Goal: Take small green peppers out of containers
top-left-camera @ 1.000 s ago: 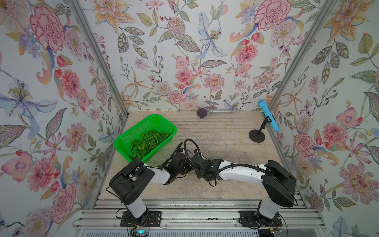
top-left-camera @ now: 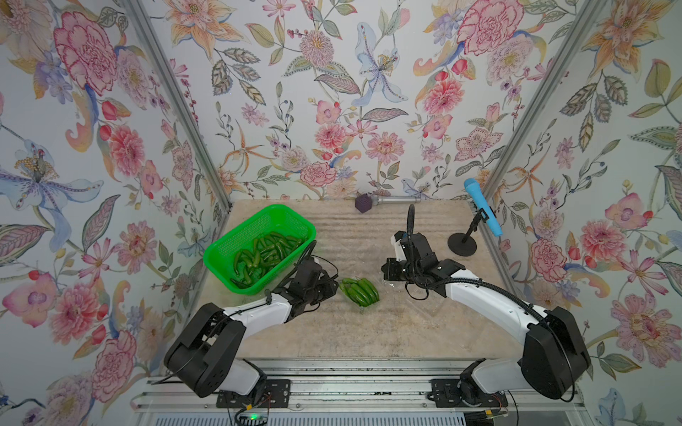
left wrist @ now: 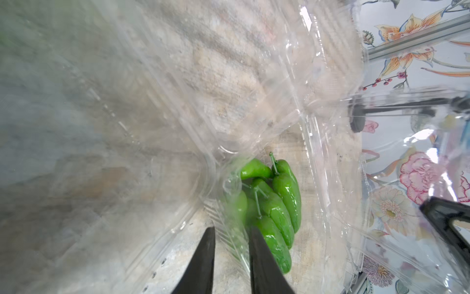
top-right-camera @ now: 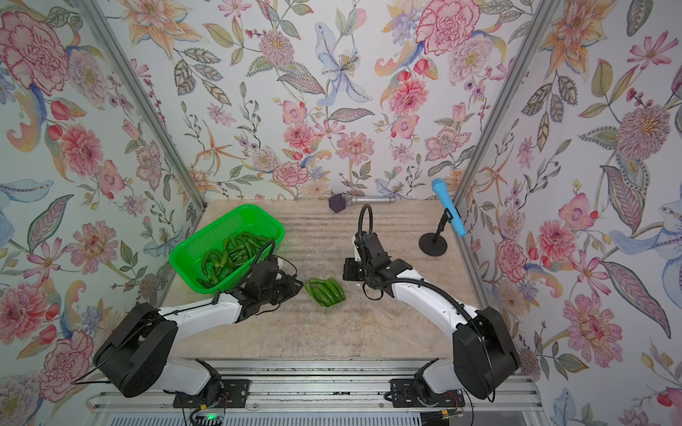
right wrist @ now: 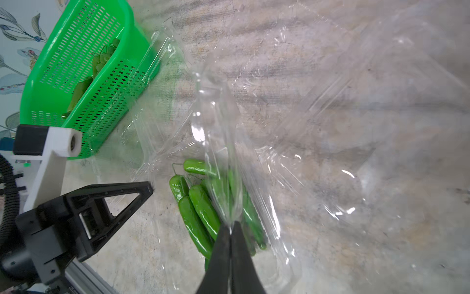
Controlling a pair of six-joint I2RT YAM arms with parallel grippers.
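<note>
A clear plastic bag [left wrist: 112, 196] spreads across the left wrist view, with several green peppers [left wrist: 280, 210] bunched low inside or beneath its film. From above, the same pepper bunch [top-left-camera: 361, 291] lies on the table between the two arms. My left gripper is partly open, its fingertips apart near the bunch, with no pepper between them. To the right of the bunch, my right gripper is shut, and a fold of the clear film [right wrist: 215, 132] runs down into its fingertips. The exact bag mouth is hard to make out.
A green perforated basket [top-left-camera: 226, 242] holding several peppers stands at the back left, close behind the left arm. A blue object on a black stand [top-left-camera: 462, 244] is at the back right. Bare table [top-left-camera: 341, 333] shows in front.
The right gripper has moved right, away from the left one, uncovering the pepper bunch. My left arm has drawn back slightly to the left, and the bunch has shifted slightly left.
</note>
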